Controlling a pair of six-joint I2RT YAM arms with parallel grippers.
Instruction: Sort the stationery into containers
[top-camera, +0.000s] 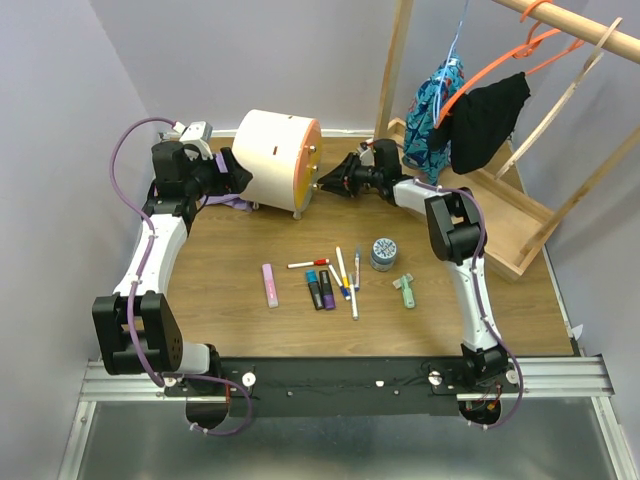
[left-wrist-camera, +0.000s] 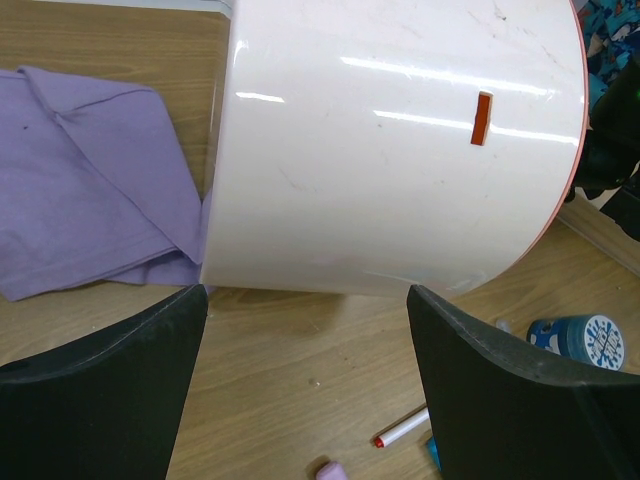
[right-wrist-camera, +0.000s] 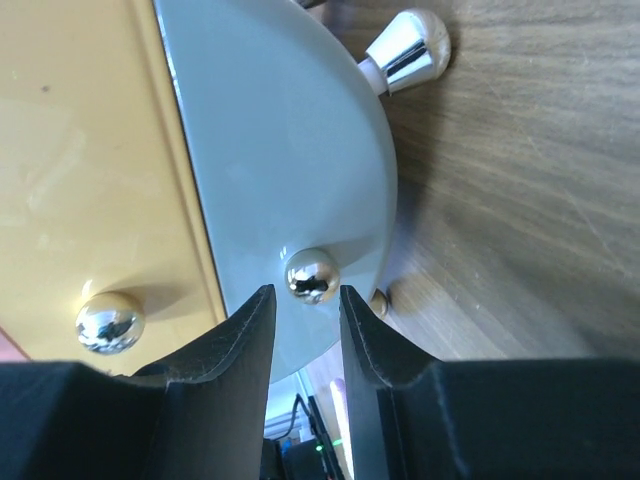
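A white drum-shaped drawer cabinet (top-camera: 275, 158) stands at the back, its coloured drawer fronts facing right. My right gripper is at the lower grey-blue drawer front (right-wrist-camera: 290, 150); its fingers stand part open, with the silver knob (right-wrist-camera: 312, 276) showing at the gap between the tips. No firm hold on it can be seen. At the cabinet's left side, my left gripper (top-camera: 226, 172) is open and empty. Loose on the table lie a pink marker (top-camera: 270, 285), dark markers (top-camera: 327, 290), a red-capped pen (top-camera: 308, 264), a yellow pen (top-camera: 342, 266) and a blue-white tin (top-camera: 384, 254).
A green item (top-camera: 405, 290) lies right of the pens. Purple cloth (left-wrist-camera: 90, 180) spreads left of the cabinet. On the right stands a wooden rack (top-camera: 545, 225) with hanging clothes (top-camera: 490, 122). The table's front strip is bare.
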